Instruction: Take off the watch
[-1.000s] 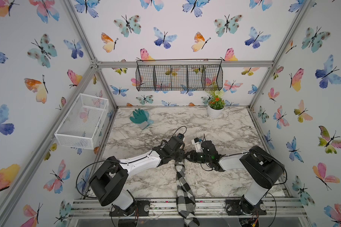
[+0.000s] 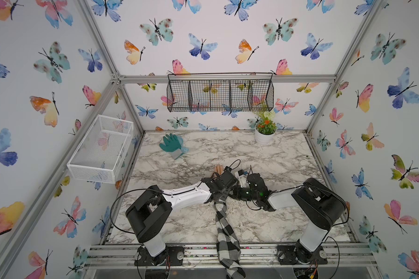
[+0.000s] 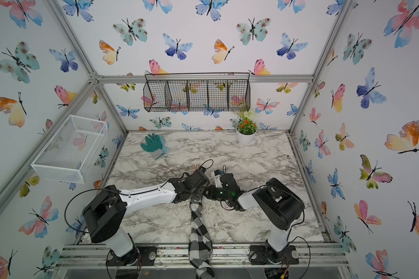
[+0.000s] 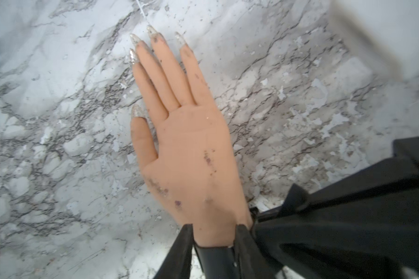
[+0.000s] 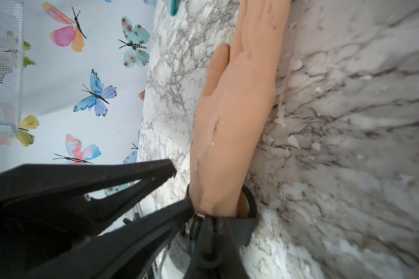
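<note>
A flesh-coloured model hand [image 4: 197, 153] lies on the marble table, its fingers pointing away. Around its wrist sits the watch's black band, which shows as a dark loop [image 5: 250, 211] in the right wrist view. My left gripper is partly open above the wrist, one finger over each side of the band. From the right, my shut right gripper reaches the wrist at the band. Its tips meet in front of the band; whether they pinch any of it is hidden. The watch face cannot be made out.
A checked sleeve [image 2: 227, 241] runs from the wrist to the front edge. Farther back lie a green glove [image 2: 171, 144] and a potted plant [image 2: 265, 134]. Wire baskets hang on the back and left walls. Both grippers crowd the wrist; the table's sides are clear.
My left arm has moved right over the wrist, and its gripper has turned, baring more of the model hand. The right arm has stayed almost still.
</note>
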